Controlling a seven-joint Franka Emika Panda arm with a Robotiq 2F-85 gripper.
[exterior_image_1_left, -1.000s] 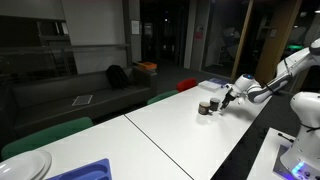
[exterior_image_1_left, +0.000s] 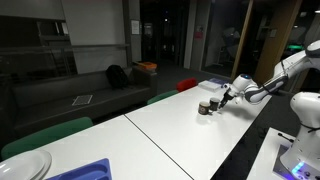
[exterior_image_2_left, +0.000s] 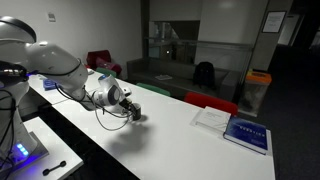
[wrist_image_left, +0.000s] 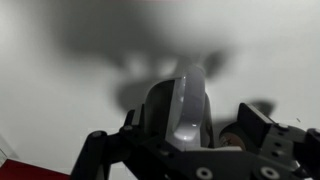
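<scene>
In the wrist view, my gripper stands open, its dark fingers well apart. A dark cup (wrist_image_left: 157, 100) lies in view between them, with a pale, elongated piece (wrist_image_left: 188, 105) across it; I cannot tell whether that is a handle or a separate item. Part of a second, brownish round cup (wrist_image_left: 232, 137) shows near the right finger. Seen from the first exterior side, two cups, one nearer (exterior_image_1_left: 204, 108) and one farther (exterior_image_1_left: 214, 103), are close to the gripper (exterior_image_1_left: 222, 101). From the other side, the gripper (exterior_image_2_left: 127, 109) is beside a dark cup (exterior_image_2_left: 136, 113), the details too small to make out.
The long white table (exterior_image_1_left: 150, 135) is largely clear. A blue tray (exterior_image_1_left: 80, 171) and white plates (exterior_image_1_left: 25, 164) sit at its far end from the arm. A blue book (exterior_image_2_left: 247, 133) and a white one (exterior_image_2_left: 212, 118) lie on the table too.
</scene>
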